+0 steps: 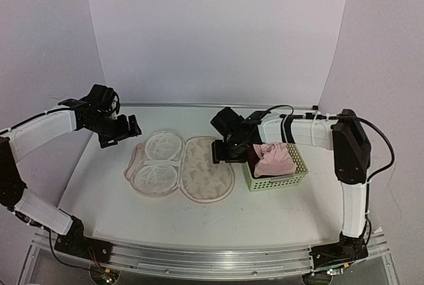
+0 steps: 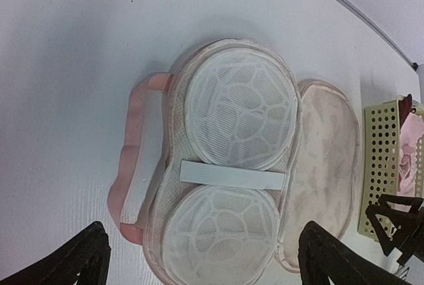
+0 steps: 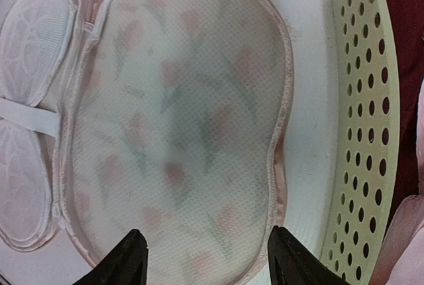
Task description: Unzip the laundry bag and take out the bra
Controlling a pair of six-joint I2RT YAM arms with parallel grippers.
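Note:
The laundry bag lies opened out flat on the table. Its half with two white mesh domes (image 2: 242, 109) and a strap between them is on the left, beside a pink handle (image 2: 132, 142). Its flat patterned flap (image 3: 192, 119) is folded out to the right. Over the flap's right edge hovers my right gripper, its fingers apart and nothing between them. My left gripper stands open and empty, left of the bag. A pink cloth (image 1: 275, 160) lies in the basket with a dark red one (image 3: 404, 86); I cannot tell whether either is a bra.
A pale green perforated basket (image 1: 278, 182) stands close to the right of the bag's flap, below the right forearm. Bare table (image 1: 179, 222) stretches in front of the bag.

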